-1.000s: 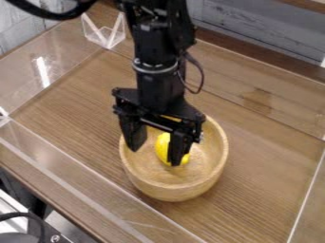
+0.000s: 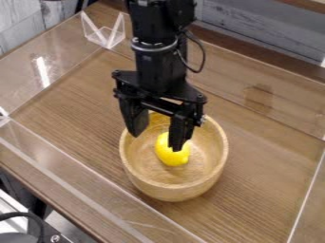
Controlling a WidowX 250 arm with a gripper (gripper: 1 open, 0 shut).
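My black gripper (image 2: 162,121) hangs over a round tan bowl, its two fingers standing open and apart above the bowl's back part. A yellow rounded object (image 2: 173,151) lies in the bowl (image 2: 172,187), just below and between the fingers. It is not held. The arm comes down from the top centre of the camera view.
The wooden table (image 2: 260,204) has free room at right and left. A clear object (image 2: 105,27) stands at the back left. A white barrier runs along the back right, and a black cable curves in the bottom left corner.
The gripper has risen slightly and moved back from the bowl's contents. The yellow object remains in the bowl.
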